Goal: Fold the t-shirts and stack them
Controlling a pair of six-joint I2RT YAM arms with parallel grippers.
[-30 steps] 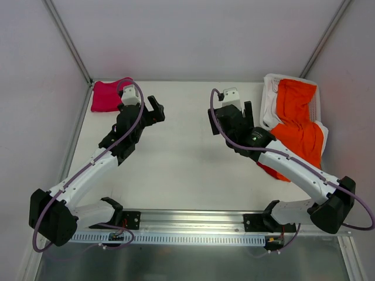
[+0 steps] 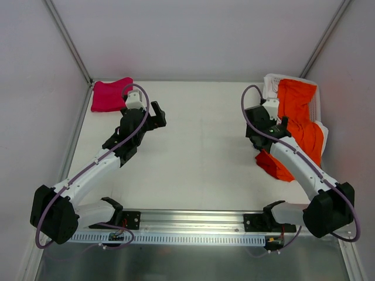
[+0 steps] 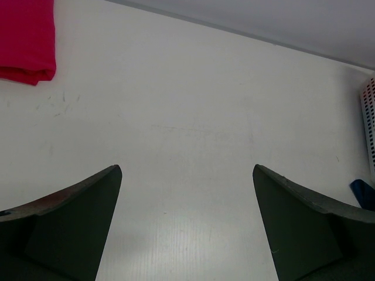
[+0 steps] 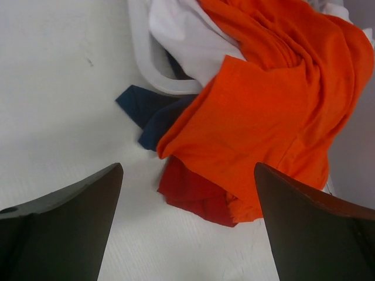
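A folded pink-red shirt (image 2: 112, 95) lies at the back left of the table, also in the left wrist view (image 3: 23, 35). My left gripper (image 2: 143, 110) hangs open above the table right of it, empty. At the right, orange shirts (image 2: 303, 135) spill out of a white basket (image 2: 270, 81) onto the table. The right wrist view shows orange cloth (image 4: 252, 117) over dark blue (image 4: 146, 107) and red cloth (image 4: 187, 187), with white cloth (image 4: 181, 29) inside the basket. My right gripper (image 2: 265, 120) hangs open over the left side of this pile, nothing between its fingers.
The middle and front of the white table (image 2: 196, 152) are clear. Walls surround the back and both sides, and the right wall stands close beside the basket and pile.
My right gripper has moved rightward from over the table's middle to above the basket's near-left side and the cloth pile. The left arm has shifted slightly down in the top view.
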